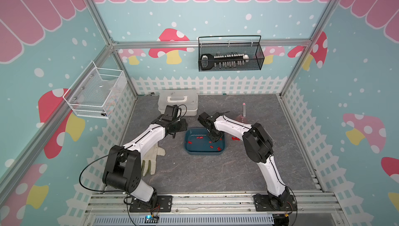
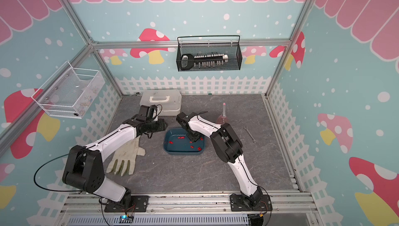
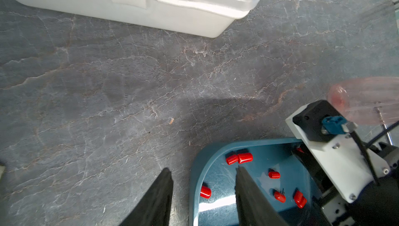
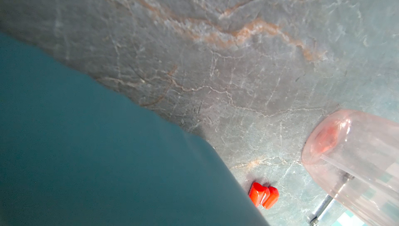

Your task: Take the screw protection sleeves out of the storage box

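Note:
The blue storage box (image 1: 204,151) holds several red screw protection sleeves (image 3: 244,157). My left gripper is open and empty, above and just left of the box, with one finger on each side of the box's left rim in the left wrist view. My right gripper (image 1: 214,134) is down at the box's right part; its fingertips are hidden, and the blue box fills much of the right wrist view, so whether it is open or shut is unclear. More red sleeves (image 4: 262,194) lie on the table right of the box.
A lidded plastic case (image 1: 177,102) stands at the back left. A pink clear bottle (image 4: 349,159) and a wrench (image 2: 248,134) lie to the right. A work glove (image 2: 123,156) lies at the front left. Two wire baskets hang on the walls.

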